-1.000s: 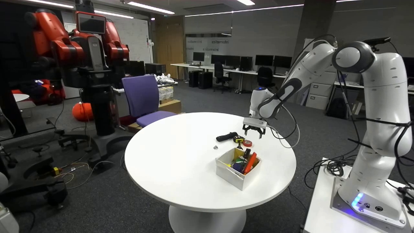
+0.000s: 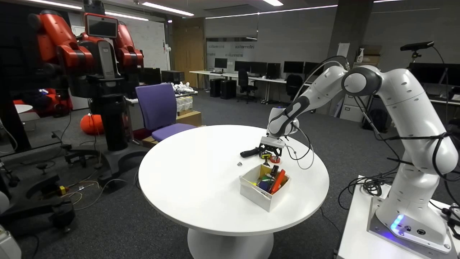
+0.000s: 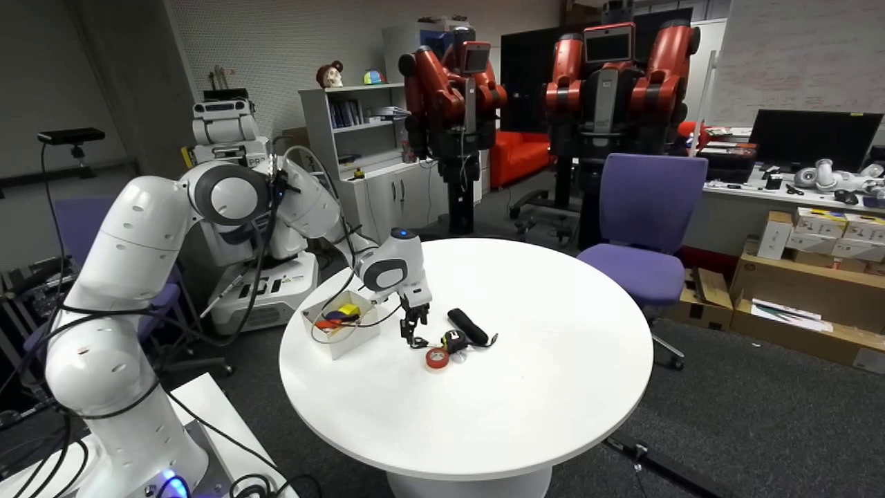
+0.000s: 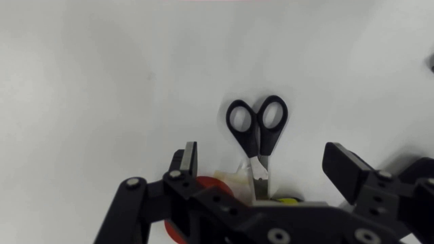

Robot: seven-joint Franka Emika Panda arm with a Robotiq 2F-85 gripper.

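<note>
Black-handled scissors [image 4: 264, 134] lie on the white table in the wrist view, handles away from the gripper and blades running under its body. My gripper is open above them, one finger on each side, with nothing held. A red tape roll [image 4: 213, 183] is partly hidden behind the left finger. In the second exterior view the gripper [image 3: 414, 332] hangs low beside the scissors [image 3: 420, 342], the red tape [image 3: 437, 357], a black and yellow tape measure [image 3: 454, 340] and a long black object [image 3: 469, 326].
A white box [image 2: 256, 195] holding several tools, one orange-red [image 2: 278, 181], stands close to the gripper. A small grey object [image 2: 239, 164] lies alone on the table. The table's left half [image 2: 185, 172] is bare. A cable loops beside the wrist.
The arm has reached down and to the left in the first exterior view, bringing the gripper close over the group of items. The table items have stayed where they were.
</note>
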